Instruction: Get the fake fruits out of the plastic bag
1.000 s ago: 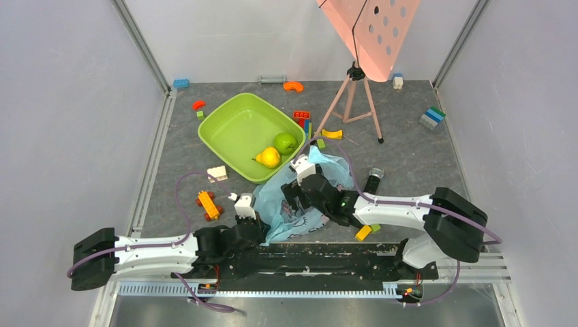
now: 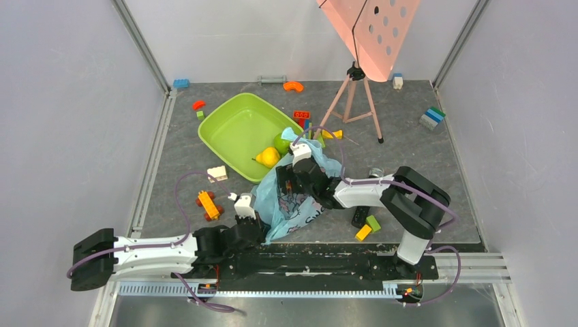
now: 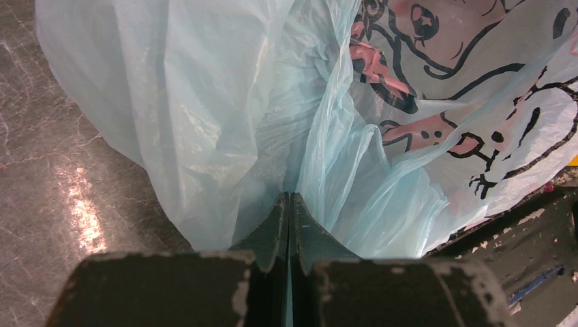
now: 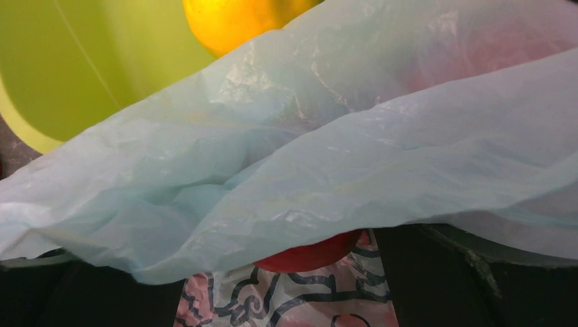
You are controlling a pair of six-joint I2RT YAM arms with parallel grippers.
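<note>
The pale blue plastic bag (image 2: pixel 272 211) lies crumpled in front of the green bin. My left gripper is shut on its near-left edge, with film folds gathered at the tips. In the right wrist view, my right gripper stands open, reaching into the bag; a layer of film drapes over its fingers and hides their tips. Part of a red fruit (image 4: pixel 310 257) shows between the fingers, under the film. A reddish tint (image 4: pixel 477 58) shows through the film farther right. A yellow pear (image 2: pixel 267 157) and a green apple (image 2: pixel 282 143) rest in the bin.
The green bin (image 2: pixel 225 112) borders the bag's far side. An orange toy car (image 2: pixel 208 205) and a white block (image 2: pixel 217 173) stand left of the bag. Yellow (image 2: pixel 363 232) and green (image 2: pixel 373 223) blocks lie right. A pink tripod (image 2: pixel 368 102) stands at the back.
My right gripper has moved left. The bag has shifted over the bin's near-right rim. The left arm holds still.
</note>
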